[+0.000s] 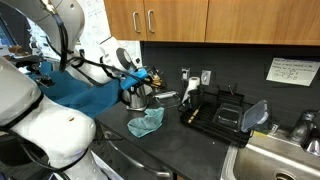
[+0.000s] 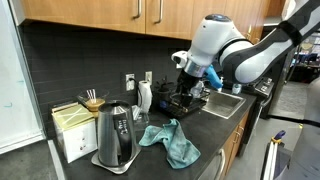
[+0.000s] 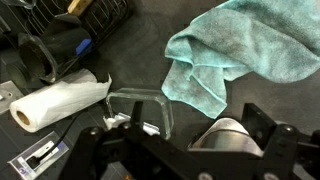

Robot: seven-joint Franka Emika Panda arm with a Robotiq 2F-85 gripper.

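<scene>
My gripper stands open above the counter, its two fingers far apart and nothing held between them. In the wrist view a light teal cloth (image 3: 240, 52) lies crumpled on the dark counter ahead of the fingers. The rounded top of a metal kettle (image 3: 226, 132) shows low between the fingers, partly covered by the gripper. From the second exterior view, the cloth (image 2: 172, 143) lies beside the kettle (image 2: 116, 135), and my gripper (image 2: 184, 86) hangs above the counter behind the cloth. In the first exterior view the gripper (image 1: 133, 86) overlaps the kettle.
A clear rectangular container (image 3: 141, 98) sits near the left finger. Farther off are a white paper roll (image 3: 62, 100) and a black dish rack (image 1: 214, 118). The sink (image 1: 262, 162) is at the right. Cupboards (image 1: 230, 20) hang overhead. Bare counter (image 1: 192, 155) lies in front of the rack.
</scene>
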